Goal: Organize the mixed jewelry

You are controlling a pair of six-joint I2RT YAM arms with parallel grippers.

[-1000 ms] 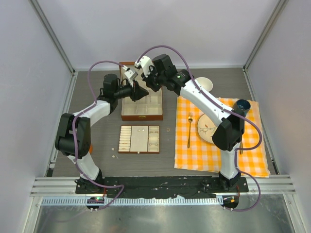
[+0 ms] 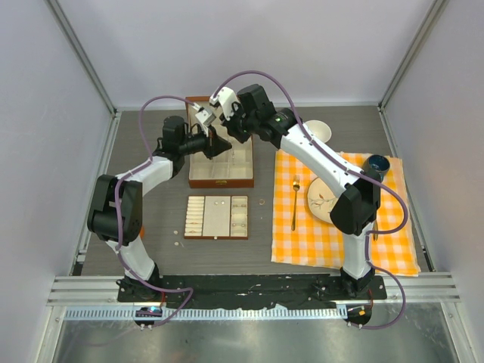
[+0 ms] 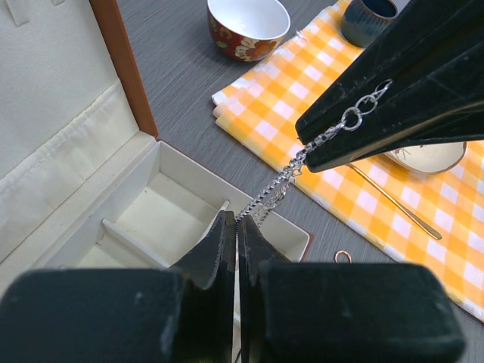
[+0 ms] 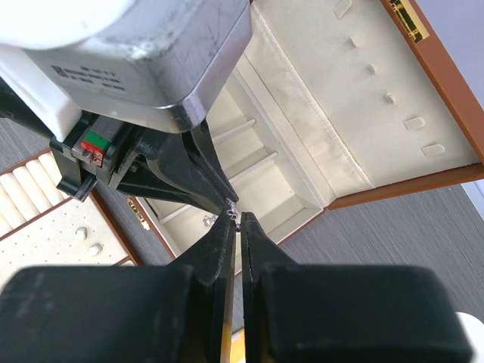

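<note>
A silver chain (image 3: 323, 140) stretches between my two grippers above the open jewelry box (image 2: 221, 182). In the left wrist view my left gripper is shut, the chain's lower end at its fingertips. The chain's upper end runs to my right gripper's dark fingers at the upper right of that view. My right gripper is shut on the chain. The box's white compartments (image 3: 170, 208) lie below. A separate jewelry tray (image 2: 215, 217) with ring rolls sits in front of the box, and a small ring (image 3: 342, 256) lies on the table beside the box.
On the right, an orange checked cloth (image 2: 287, 249) holds a plate (image 2: 322, 198), a fork (image 2: 294, 212) and a dark cup (image 2: 376, 164). A bowl (image 2: 318, 130) stands behind it. Small pieces lie on the bare table at the front left.
The top view shows almost no difference since about a second ago; my left arm has shifted very slightly, and my right arm is in the same place.
</note>
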